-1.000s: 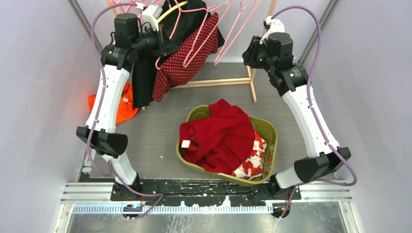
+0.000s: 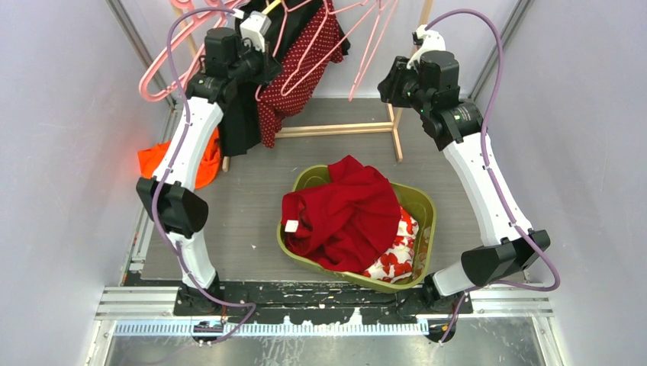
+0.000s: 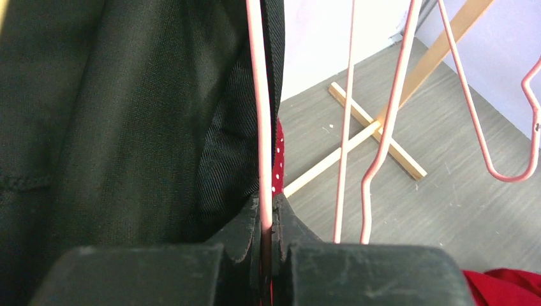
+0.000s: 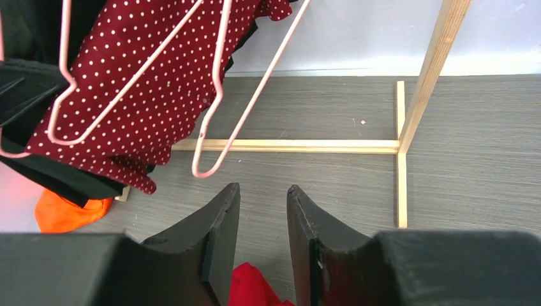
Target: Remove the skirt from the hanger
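Observation:
Black garments and a red polka-dot cloth [image 2: 305, 53] hang among pink hangers on the wooden rack. In the left wrist view dark fabric [image 3: 115, 108] fills the left side, and my left gripper [image 2: 268, 69] is shut on an upright pink hanger [image 3: 258, 108]. The dotted cloth [image 4: 137, 89] shows behind hanger loops in the right wrist view. My right gripper [image 2: 387, 88], right of the hangers, has a gap between its fingertips with nothing in it.
An olive basin [image 2: 423, 200] holding red and floral cloths stands on the floor in front. An orange cloth [image 2: 156, 158] lies at left. The rack's wooden post [image 4: 434, 64] stands at right.
The right arm is nearly still.

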